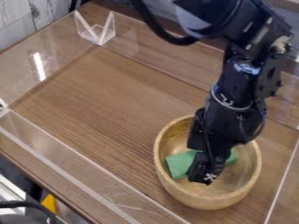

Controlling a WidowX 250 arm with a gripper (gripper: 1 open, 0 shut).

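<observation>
A round wooden bowl (237, 194) sits at the lower right of the camera view with a green object (181, 164) inside it. My black gripper (205, 164) reaches down into the bowl from above, its fingertips over the green object, which it partly hides. Whether the fingers are shut on that object is unclear.
The wooden tabletop (93, 114) is clear to the left of the bowl, with clear plastic edging along its sides. A clear bracket (96, 28) stands at the back left. Black cables and a small yellow item lie beyond the near left edge.
</observation>
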